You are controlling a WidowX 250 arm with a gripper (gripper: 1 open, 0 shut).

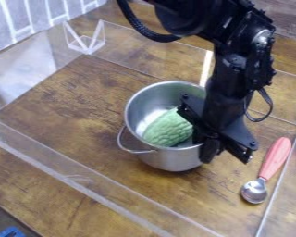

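A steel pot (155, 154) with a wire side handle stands on the wooden table (64, 130) in the middle of the view. Inside it lies a green, bumpy bitter melon (166, 128). My black gripper (213, 143) is at the pot's right side, over the rim and wall; whether its fingertips grip the wall is hidden by the gripper body.
A spoon with a pink handle (276, 157) lies on the right. A clear plastic tray or barrier (89, 42) edges the back left. The left part of the table is clear.
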